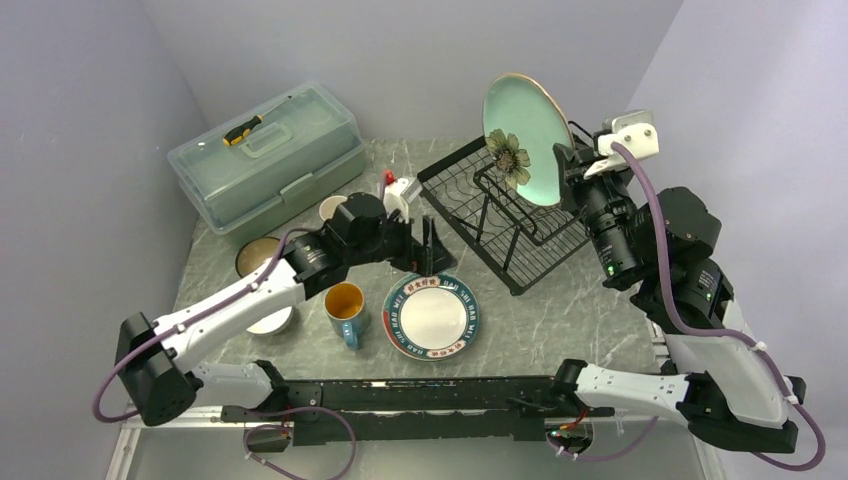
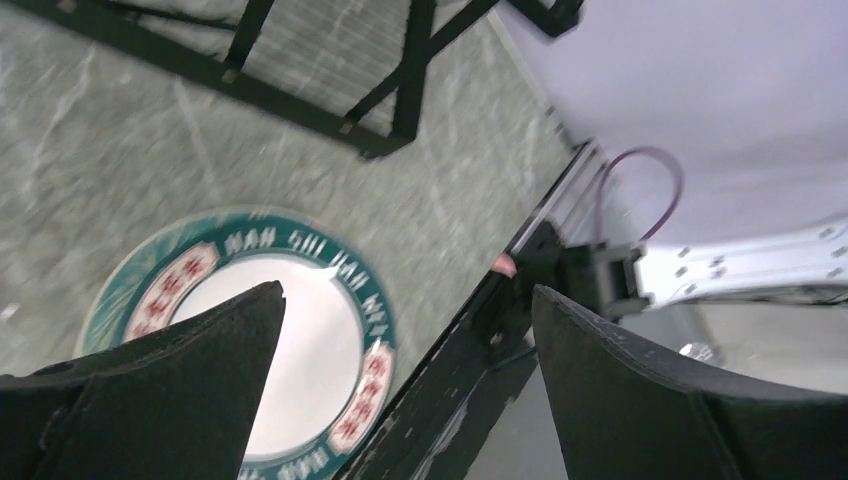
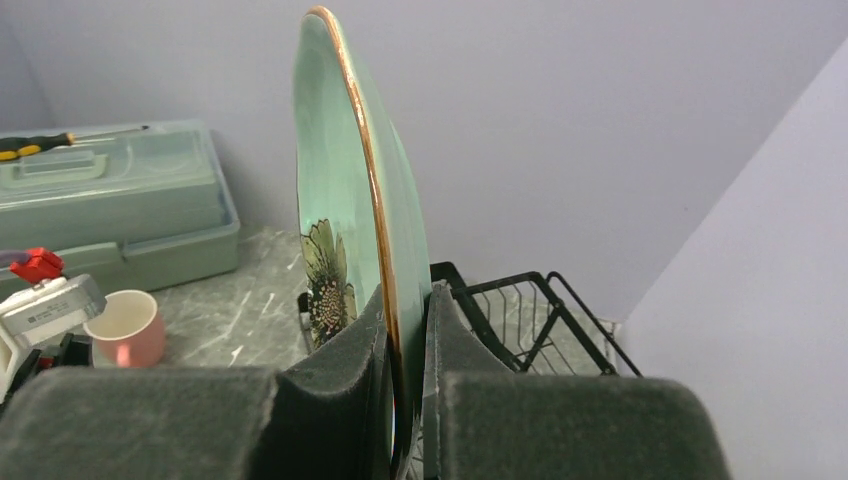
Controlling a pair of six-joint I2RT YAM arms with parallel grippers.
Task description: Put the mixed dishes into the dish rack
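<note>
A mint plate with a flower (image 1: pixel 535 130) is held upright over the black dish rack (image 1: pixel 470 225) by my right gripper, shut on its rim. My open left gripper hangs above the red-and-teal rimmed plate (image 2: pixel 240 225), short of the rack. A blue mug (image 1: pixel 345 325) stands left of that plate. A pink cup (image 3: pixel 140 335), a tan dish (image 1: pixel 250 255) and a white dish (image 1: pixel 270 325) sit at the left, partly covered by the left arm.
A lidded toolbox (image 1: pixel 270 160) with a screwdriver (image 1: pixel 243 130) on it fills the back left. Walls bound the sides and back. The worktop right of the rimmed plate is clear.
</note>
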